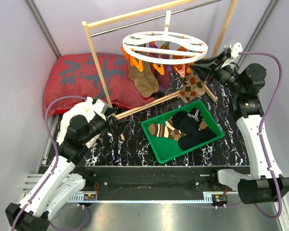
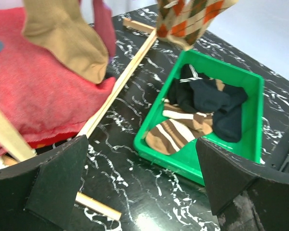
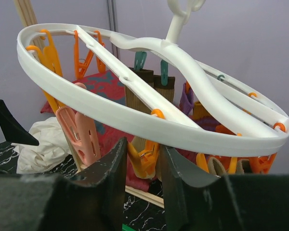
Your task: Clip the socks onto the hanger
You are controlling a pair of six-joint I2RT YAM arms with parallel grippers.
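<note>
The white ring hanger [image 1: 165, 60] with orange, pink and teal clips carries olive socks [image 1: 143, 80] and an argyle sock [image 1: 191, 89]. In the right wrist view my right gripper has its fingers either side of an orange clip [image 3: 149, 161] under the ring, part open; whether it grips the clip is unclear. My left gripper stands open above the table at the left, left of the green bin [image 1: 155, 150], with nothing between its fingers. The bin holds striped brown socks [image 2: 164, 134] and black socks [image 2: 212, 98].
A wooden frame [image 1: 98, 67] holds the hanger. A red cushion [image 1: 72, 82] and white cloth [image 1: 70, 118] lie at the back left. Bare marble table [image 1: 130, 149] shows between my left gripper and the bin.
</note>
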